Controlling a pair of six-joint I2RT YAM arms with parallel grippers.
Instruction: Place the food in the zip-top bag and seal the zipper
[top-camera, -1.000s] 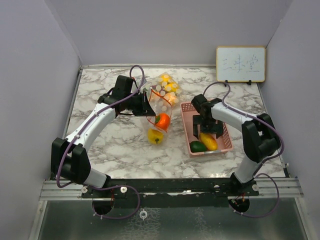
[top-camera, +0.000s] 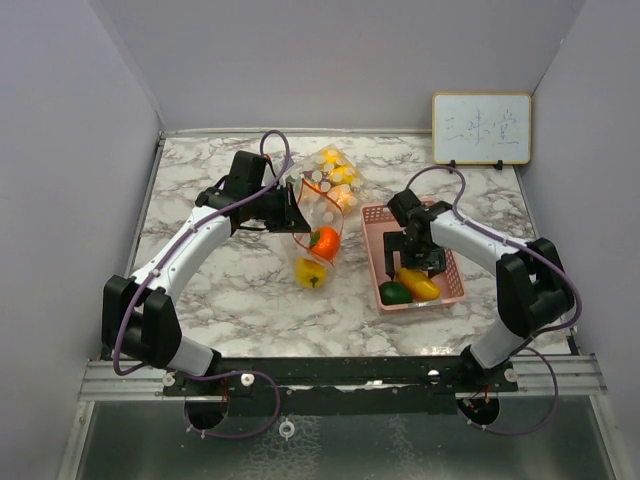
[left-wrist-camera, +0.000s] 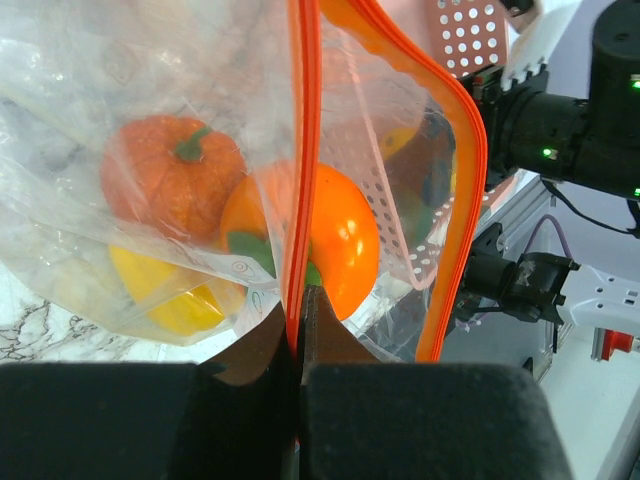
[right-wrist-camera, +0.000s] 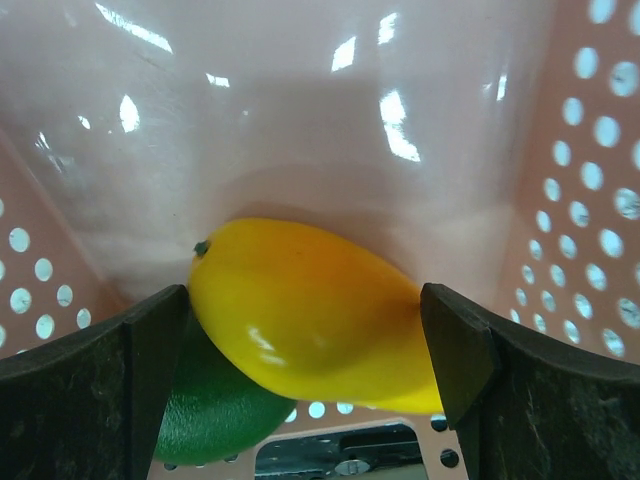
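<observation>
My left gripper (top-camera: 292, 220) is shut on the edge of the clear zip bag (top-camera: 310, 200), holding it open by its orange zipper. Inside lie an orange pepper (left-wrist-camera: 345, 240), an orange pumpkin (left-wrist-camera: 170, 180) and a yellow item (left-wrist-camera: 165, 295). My right gripper stands open, low in the pink perforated basket (top-camera: 370, 250), with its fingers on either side of a yellow elongated fruit (right-wrist-camera: 300, 310). A green item (right-wrist-camera: 210, 410) lies beside that fruit.
Another clear bag (top-camera: 335, 165) with yellow and orange items lies behind the held bag. A small whiteboard (top-camera: 481, 125) stands at the back right. Marble table (top-camera: 200, 300) is clear at the front left.
The left arm and bag have not moved.
</observation>
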